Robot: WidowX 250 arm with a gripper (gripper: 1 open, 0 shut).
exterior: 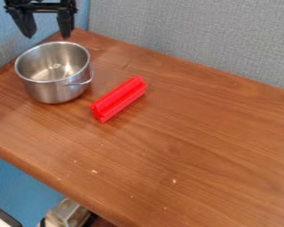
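My black gripper (46, 32) hangs open at the top left, above the back of a steel pot (50, 87), with nothing visible between its fingers. The pot stands upright on the wooden table near its left side and has a wire handle on its right. A red ridged bar (118, 98) lies diagonally to the right of the pot, apart from it.
The wooden table (204, 160) is clear across its right and front. Padded grey walls (198, 35) rise behind and at the left. A metal fixture (67, 214) sits beside the table's edge at the lower left.
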